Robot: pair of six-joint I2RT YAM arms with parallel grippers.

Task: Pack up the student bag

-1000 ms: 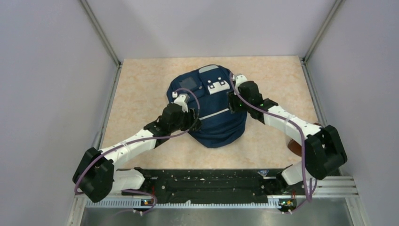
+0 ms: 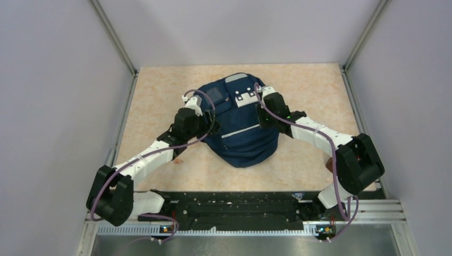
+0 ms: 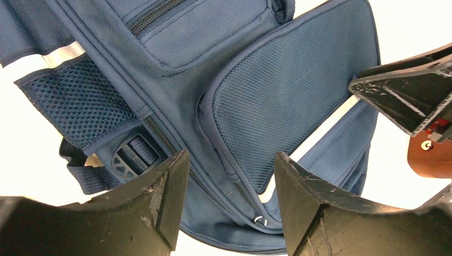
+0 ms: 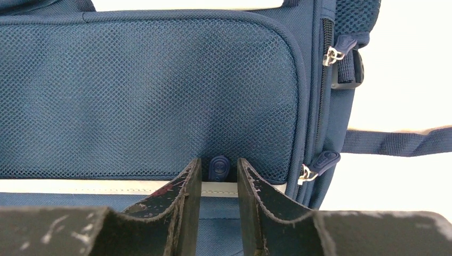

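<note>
A navy backpack lies flat on the table, its mesh panel crossed by a pale strip. My right gripper is part open over that strip, and a small dark zipper pull shows between its fingertips, with a gap visible on both sides. At the bag's left side, my left gripper stands open above the fabric, nothing held. The left wrist view shows a zipper along the bag's edge and a black buckle. The right wrist view shows metal zipper sliders at the side.
A brown object sits at the table's right, partly hidden by the right arm. A loose strap extends from the bag's side. Bare tabletop surrounds the bag.
My left gripper has moved up and to the left in the top view, toward the bag's left edge. The right gripper has shifted slightly left, its arm drawing inward.
</note>
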